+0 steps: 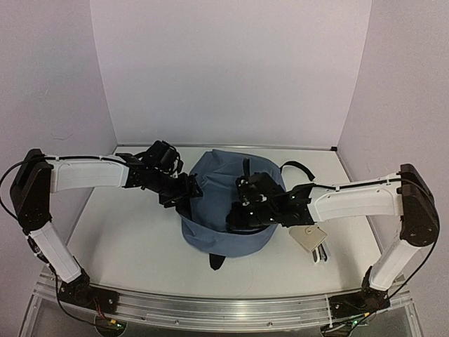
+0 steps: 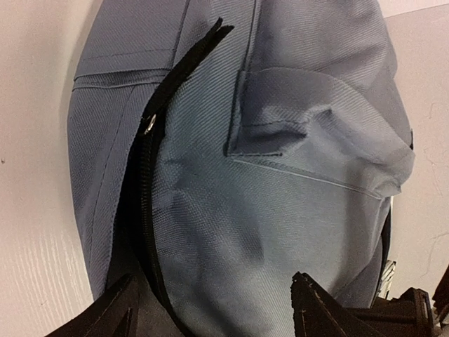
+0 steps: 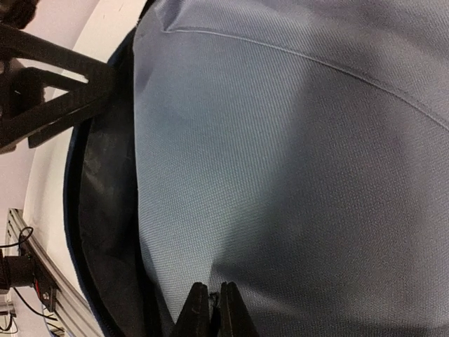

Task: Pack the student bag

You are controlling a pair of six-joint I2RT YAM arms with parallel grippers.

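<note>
The blue-grey bag (image 1: 217,242) lies in the middle of the table, its dark-edged opening (image 3: 105,189) toward the front. At its left edge my left gripper (image 1: 188,194) stands open, its fingers (image 2: 105,316) spread wide over the fabric and a black zipper (image 2: 146,189). My right gripper (image 1: 233,216) is low over the front part of the bag. In the right wrist view its fingertips (image 3: 196,296) are close together; a thin dark sliver shows between them, too small to identify. The bag's inside is mostly hidden.
To the bag's right lie a beige notebook (image 1: 307,237) and a small dark-and-white item (image 1: 320,253). A black strap (image 1: 300,168) curves out behind the bag. Free table extends on the left and front. Both grippers are close together over the bag.
</note>
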